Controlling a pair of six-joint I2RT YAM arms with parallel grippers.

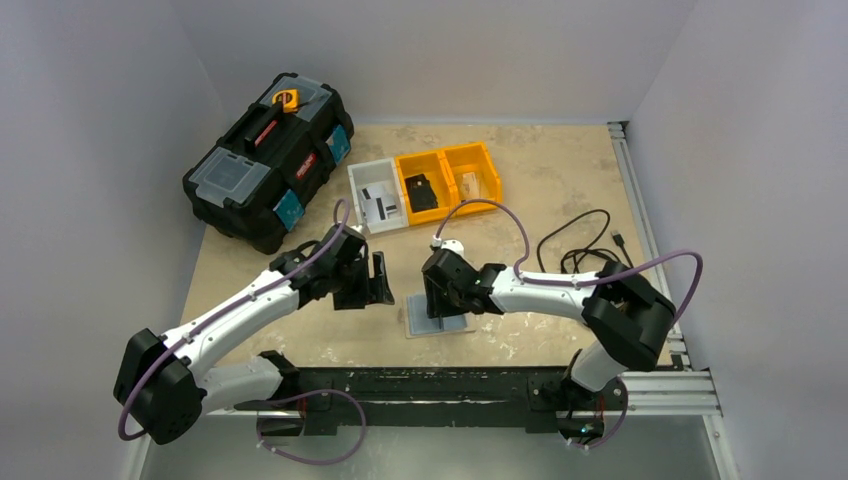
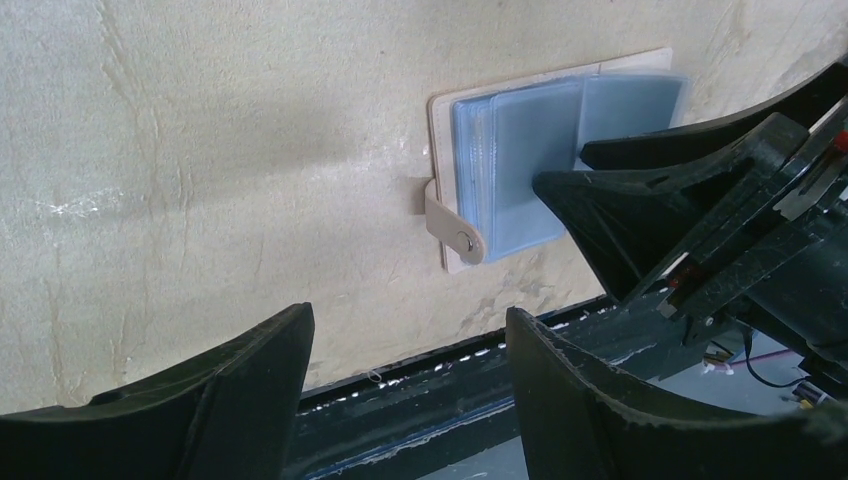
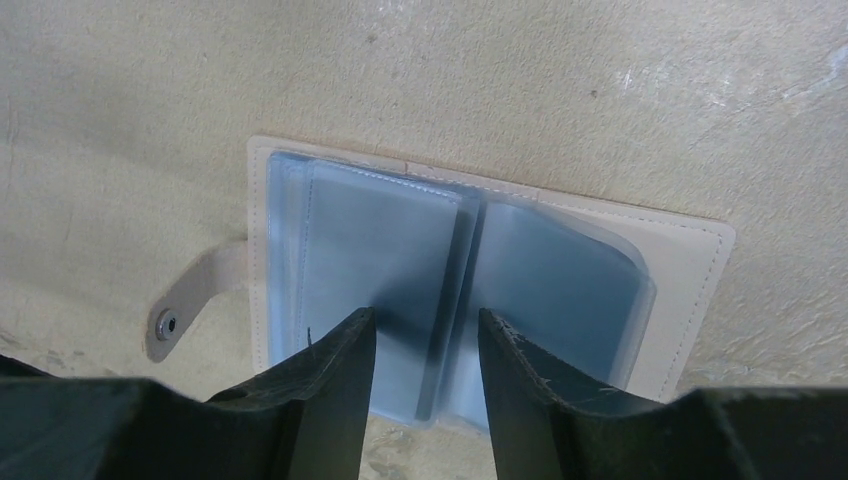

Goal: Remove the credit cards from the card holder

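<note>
The card holder [image 1: 421,316] lies spread open on the table near its front edge, a pale cover with bluish clear sleeves. Its snap strap [image 2: 456,230] sticks out on the left side, unfastened. Over the sleeves hangs my right gripper, its fingers part open and straddling the raised edge of the thicker left sleeve stack [image 3: 385,250]; I cannot tell whether the fingers touch it. No loose card shows on the table. To the left of the holder, my left gripper [image 1: 383,279] stands wide open above bare table, nothing between its fingers.
At the back stand a white bin [image 1: 378,195] with small items and orange bins [image 1: 449,160]. A black toolbox [image 1: 270,160] fills the back left. Black cable [image 1: 580,255] lies coiled at the right, near the right arm. Table left of the holder is clear.
</note>
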